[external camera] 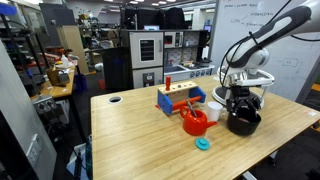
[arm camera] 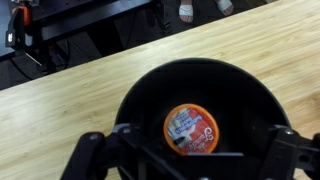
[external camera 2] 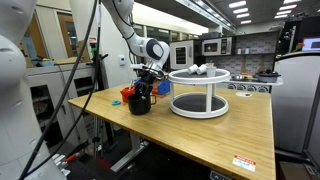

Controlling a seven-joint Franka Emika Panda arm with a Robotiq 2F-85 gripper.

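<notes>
In the wrist view a round container (arm camera: 190, 129) with an orange rim and a red and blue label sits at the bottom of a black pot (arm camera: 150, 88). My gripper is open, its dark fingers (arm camera: 98, 150) spread wide to either side of the container. Exterior view 1 has the gripper (external camera: 240, 105) down at the mouth of the black pot (external camera: 244, 122), near the table's right end. From the other side, the same pot (external camera 2: 145, 105) hides the fingertips and the container.
Left of the pot in exterior view 1 are a red watering can (external camera: 196, 124), a white cup (external camera: 214, 111), a teal lid (external camera: 202, 143) and a blue toy workbench (external camera: 180, 95). A two-level white stand (external camera 2: 200, 95) is beside the arm. The table's left part is clear.
</notes>
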